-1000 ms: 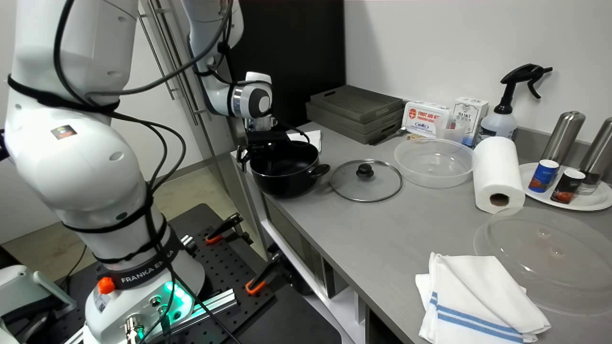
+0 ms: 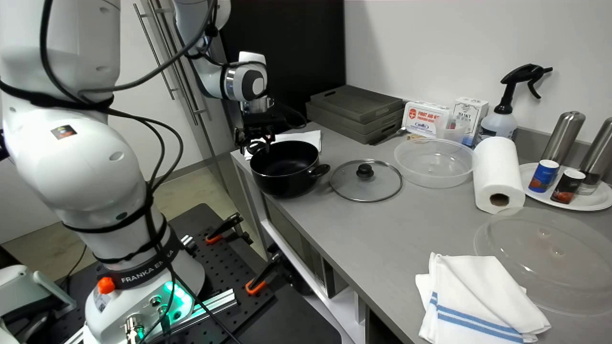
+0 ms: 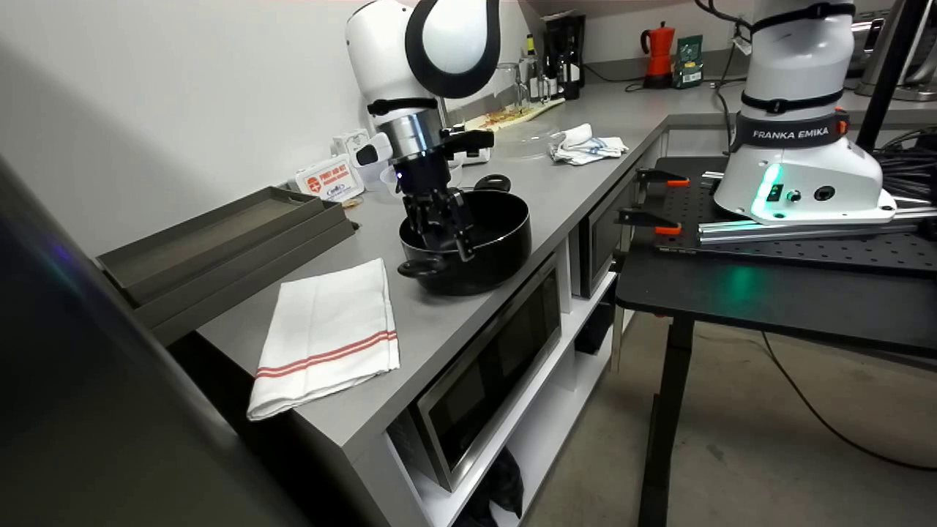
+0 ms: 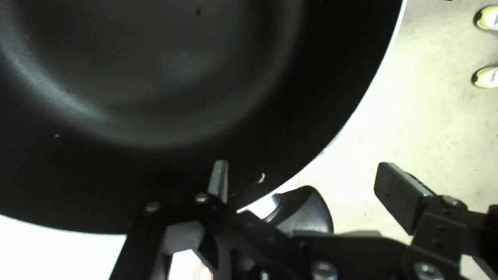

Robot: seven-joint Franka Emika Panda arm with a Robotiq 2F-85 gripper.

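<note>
A black pot (image 2: 285,166) stands uncovered near the counter's front edge, its inside empty as far as the wrist view shows. My gripper (image 3: 452,233) is over the rim at one side handle. Its fingers are wide open. In the wrist view, one of the fingers (image 4: 219,182) overlaps the pot's dark interior and the other appears beyond the rim, against the pale floor. Part of a pot handle (image 4: 305,210) shows between them, lower down; contact cannot be made out. The glass lid (image 2: 379,186) with a black knob lies flat beside the pot.
A white towel with red stripes (image 3: 329,329) lies by the counter's end, close to the pot. Grey trays (image 2: 355,112) are stacked against the wall. Farther along are a clear bowl (image 2: 434,162), a paper roll (image 2: 496,175) and a blue-striped towel (image 2: 476,301).
The arm's wrist and gripper have risen and shifted slightly left in exterior view 1, uncovering more of the pot. The pot and lid have stayed in place.
</note>
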